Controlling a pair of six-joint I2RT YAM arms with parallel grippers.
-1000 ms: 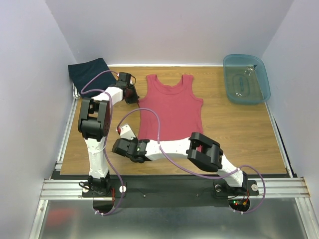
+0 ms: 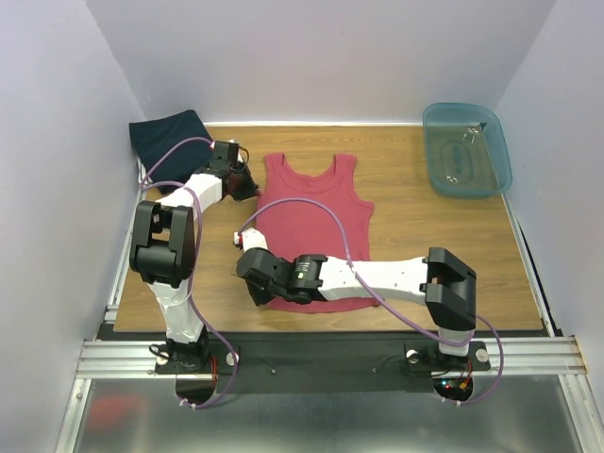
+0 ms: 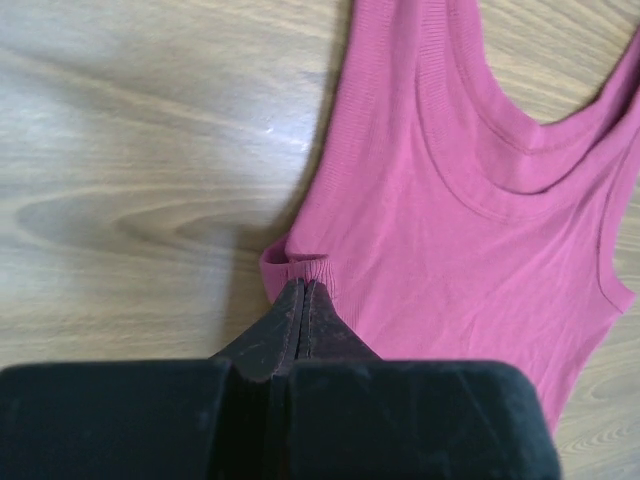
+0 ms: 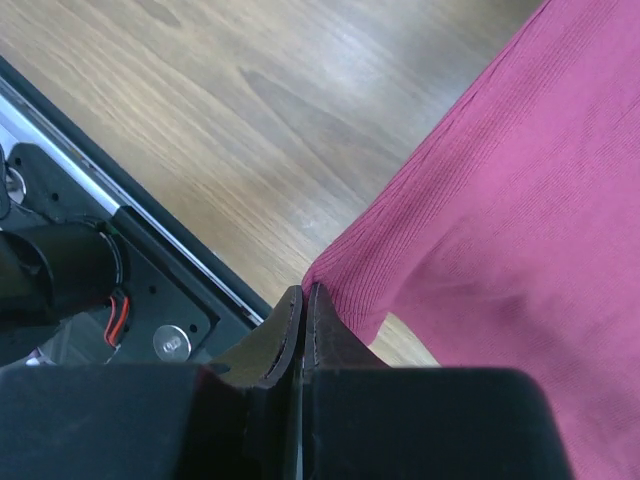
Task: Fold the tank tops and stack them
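Observation:
A pink tank top (image 2: pixel 311 222) lies spread on the wooden table, straps toward the back, partly covered by my right arm. My left gripper is shut at its left edge below the strap, the fabric bunched at the fingertips. My right gripper is shut on a bottom corner of the tank top near the table's front edge, with the hem drawn into a ridge in the right wrist view.
A dark folded cloth (image 2: pixel 165 142) sits at the back left beside the left arm. An empty teal bin (image 2: pixel 467 189) stands at the back right. The table's right side is clear, and the front edge borders a dark rail.
The tank top has shifted toward the front and slightly left over the last second; the right arm has also moved rightward.

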